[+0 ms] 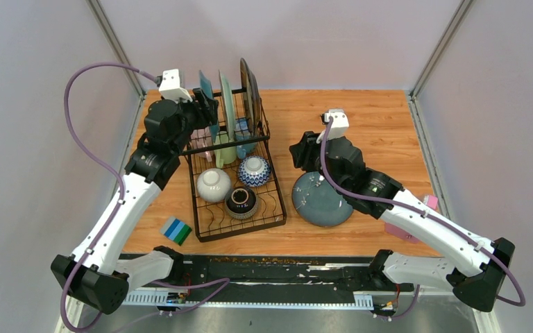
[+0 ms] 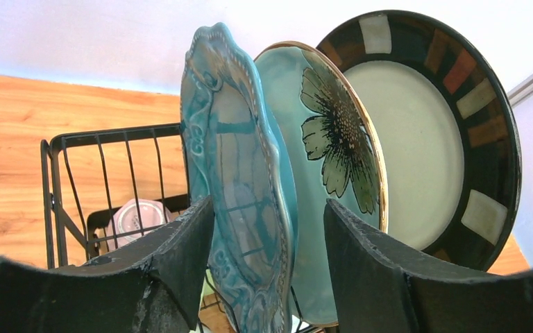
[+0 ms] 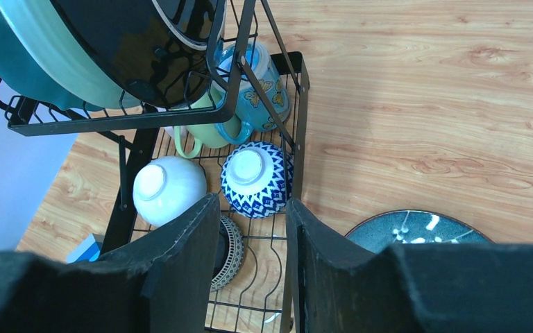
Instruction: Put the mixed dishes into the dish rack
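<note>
Plates stand upright in the rack's top tier (image 1: 225,143): a wavy blue plate (image 2: 239,173), a flower plate (image 2: 305,139) and a dark-rimmed plate (image 2: 487,215). My left gripper is open, its fingers either side of the blue plate, apparently with gaps. Below are mugs (image 3: 257,104), a white bowl (image 3: 170,194), a blue-patterned bowl (image 3: 257,187) and a dark bowl (image 1: 240,200). My right gripper stands open right of the rack, above a dark blue plate (image 1: 319,208) lying on the table, nothing between its fingers.
A striped blue-green block (image 1: 176,229) lies left of the rack's front. A pink object (image 1: 406,232) is partly hidden behind the right arm. The back-right tabletop (image 1: 361,111) is clear.
</note>
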